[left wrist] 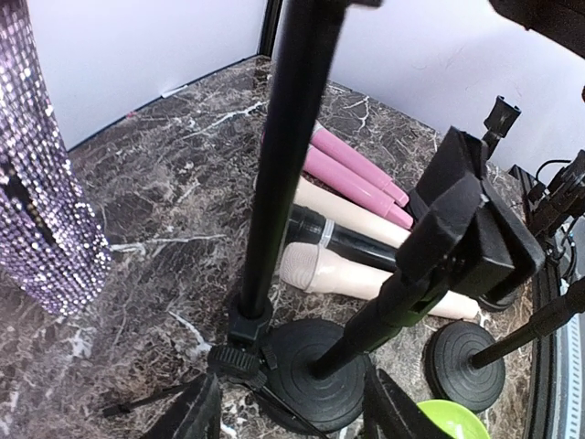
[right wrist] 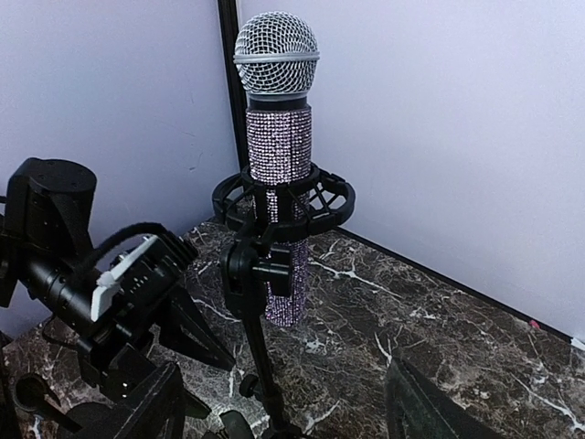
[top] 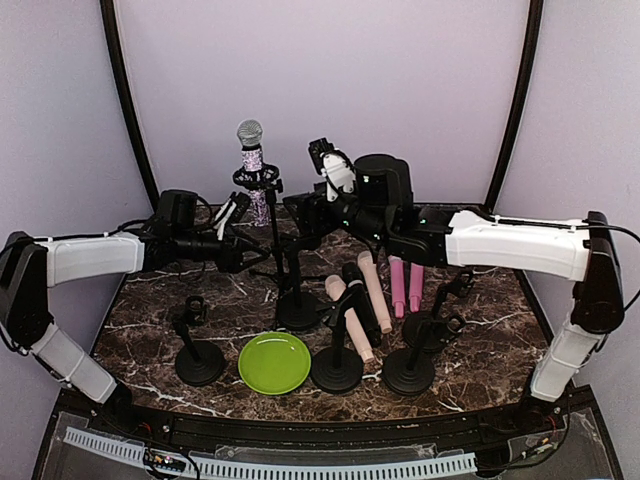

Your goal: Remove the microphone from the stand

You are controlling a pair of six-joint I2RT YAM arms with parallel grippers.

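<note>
A glittery microphone (top: pixel 252 155) with a silver head (right wrist: pixel 276 55) sits upright in the ring holder (right wrist: pixel 334 206) of a tall black stand (top: pixel 296 310). Its sparkly handle (left wrist: pixel 41 210) fills the upper left of the left wrist view. My left gripper (top: pixel 240 248) is open beside the stand's pole, below the holder, holding nothing. My right gripper (top: pixel 308 210) is right of the holder, its fingers apart and empty; in the right wrist view the microphone and stand are ahead between and beyond them.
Loose pale, black and pink microphones (top: pixel 348 325) lie right of the stand. A green plate (top: pixel 275 362) and several shorter stands (top: pixel 200 362) occupy the front. The back left table is fairly clear.
</note>
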